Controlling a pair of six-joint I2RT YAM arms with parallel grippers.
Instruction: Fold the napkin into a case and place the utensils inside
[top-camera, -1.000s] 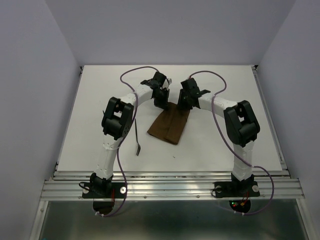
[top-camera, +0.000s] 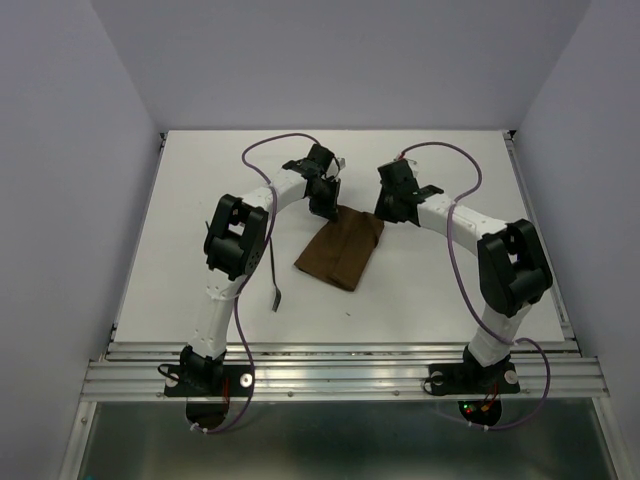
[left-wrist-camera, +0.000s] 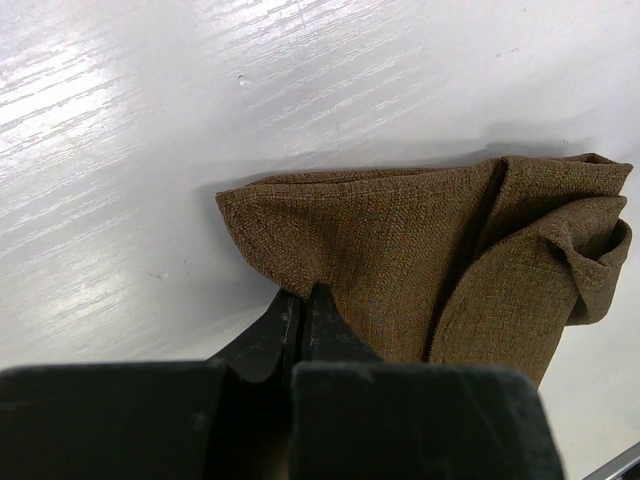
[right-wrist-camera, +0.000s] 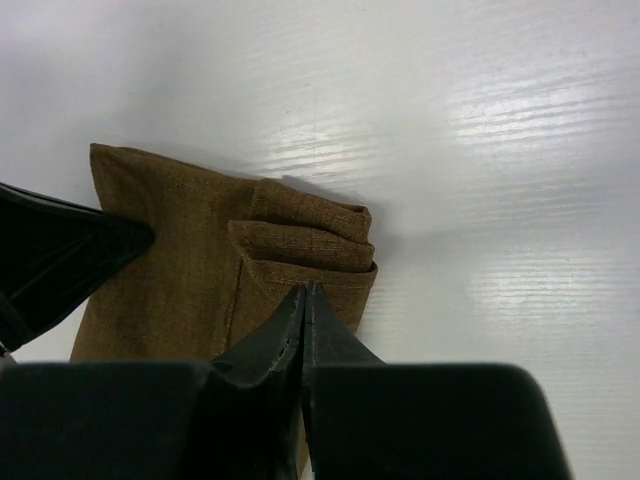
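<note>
A brown napkin (top-camera: 335, 255) lies folded in a long shape in the middle of the table, with layered folds at its upper right end (right-wrist-camera: 300, 240). My left gripper (top-camera: 330, 210) is shut on the napkin's upper corner, as the left wrist view (left-wrist-camera: 310, 295) shows. My right gripper (top-camera: 384, 212) is shut over that upper right end, with nothing seen between its tips; whether it touches the cloth I cannot tell.
A thin dark utensil (top-camera: 275, 298) lies left of the napkin, partly hidden by the left arm. The white table (top-camera: 445, 300) is clear to the right and at the front.
My right gripper has moved right, to the edge of the napkin's upper right end. My left gripper has stayed where it is on the corner.
</note>
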